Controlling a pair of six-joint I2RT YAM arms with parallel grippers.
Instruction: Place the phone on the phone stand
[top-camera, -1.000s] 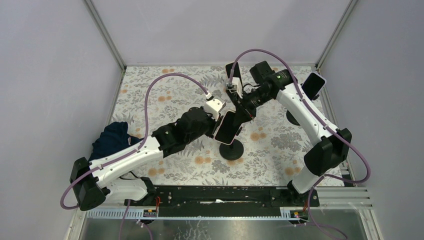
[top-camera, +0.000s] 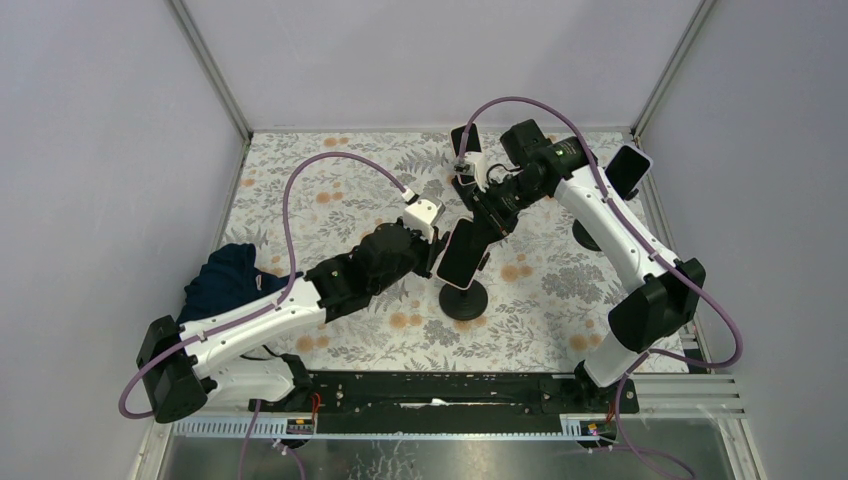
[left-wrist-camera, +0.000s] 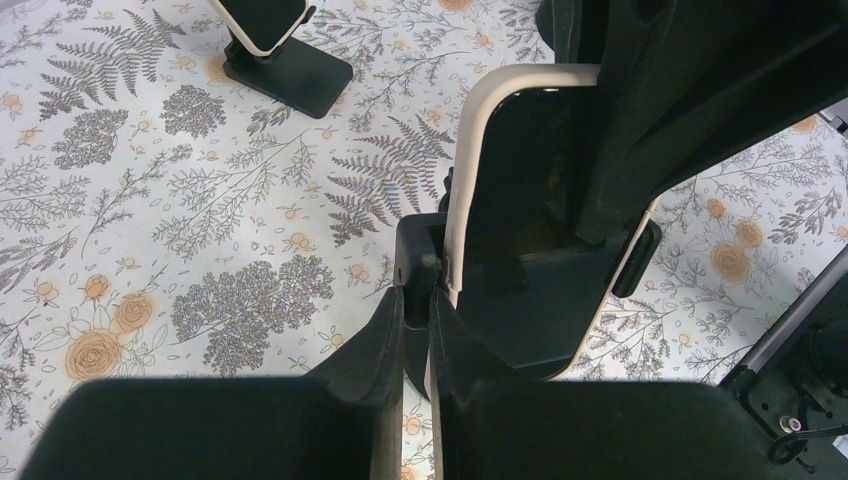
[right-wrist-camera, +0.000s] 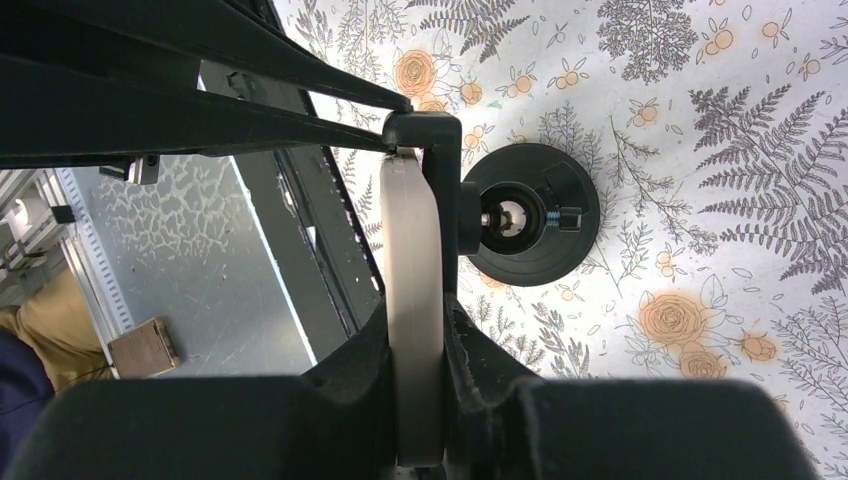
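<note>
The phone (top-camera: 460, 255), black with a light rim, sits at the round-based phone stand (top-camera: 463, 302) in the middle. My right gripper (top-camera: 482, 225) is shut on its upper end; in the right wrist view the phone's pale edge (right-wrist-camera: 413, 300) runs between the fingers. My left gripper (top-camera: 437, 250) is at the phone's left side, its fingertips at the stand's dark side clamp (left-wrist-camera: 418, 255); whether they grip it is unclear.
Another phone on a flat-based stand (left-wrist-camera: 290, 80) stands at the back, and a third (top-camera: 628, 170) at the right. A dark cloth (top-camera: 225, 280) lies at the left. The table's left-middle is clear.
My left gripper has moved slightly toward the front-left, and the phone's lower end has shifted slightly right. The right arm has barely moved.
</note>
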